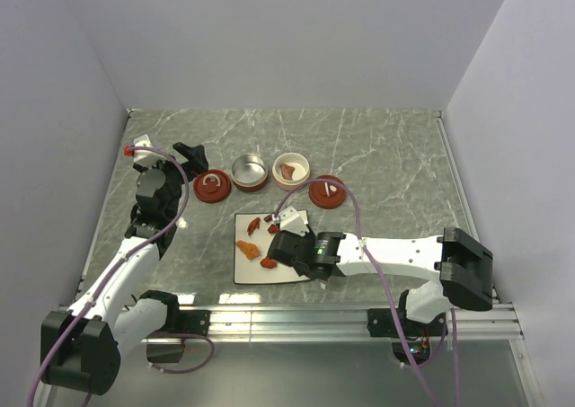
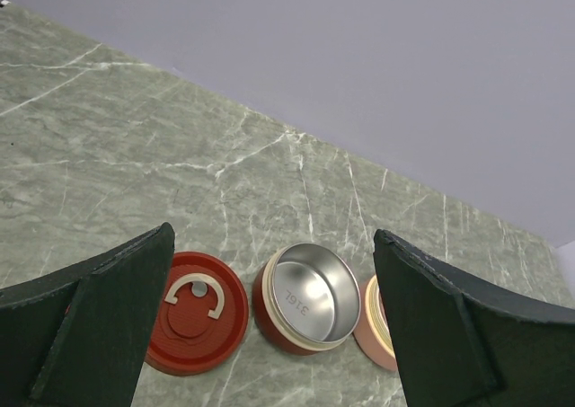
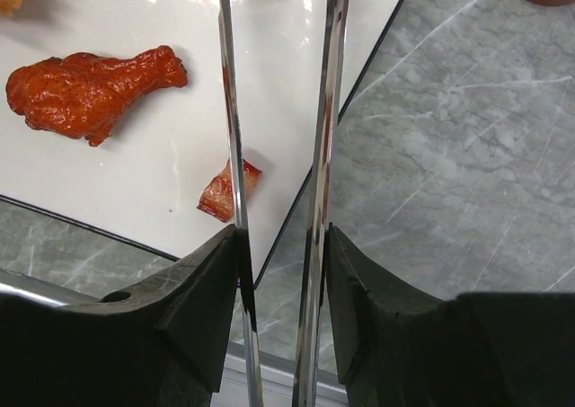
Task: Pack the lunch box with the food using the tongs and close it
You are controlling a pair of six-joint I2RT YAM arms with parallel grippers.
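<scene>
A white board (image 1: 247,272) holds fried chicken (image 1: 248,249), a red drumstick (image 3: 94,92) and smaller pieces, including a meat piece (image 3: 218,191) beside my right gripper's long metal tongs. My right gripper hovers over the board's right part, open, nothing clearly between its tips. A steel lunch container (image 2: 310,299) and a cream container (image 1: 300,166) with a brown piece inside stand behind the board, with red lids (image 1: 212,191) (image 1: 327,197) at either side. My left gripper is raised at the left, open and empty.
The marble table (image 1: 395,164) is clear at the right and back. Grey walls surround it. A metal rail runs along the front edge.
</scene>
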